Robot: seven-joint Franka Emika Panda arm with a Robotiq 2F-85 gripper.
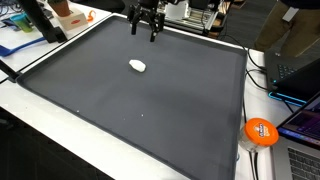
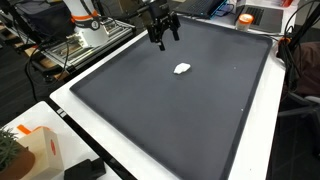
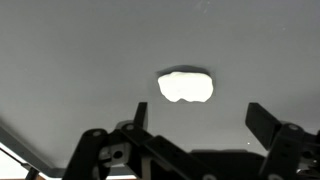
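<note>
A small white object (image 1: 137, 66) with rounded edges lies flat on the dark grey board (image 1: 110, 95), towards its back in exterior view 1. In the wrist view the white object (image 3: 186, 86) shows just beyond the fingertips, near the middle. My gripper (image 1: 144, 30) stands above the board, behind the white thing and apart from it. In exterior view 2 the gripper (image 2: 165, 38) is up and to the left of the white object (image 2: 182, 68). Its fingers (image 3: 140, 117) are wide open, with nothing held between them.
An orange-lidded container (image 1: 261, 132) stands beside the board on the right, close to a laptop (image 1: 302, 125). Cables run along that side. The board is otherwise bare around the white object.
</note>
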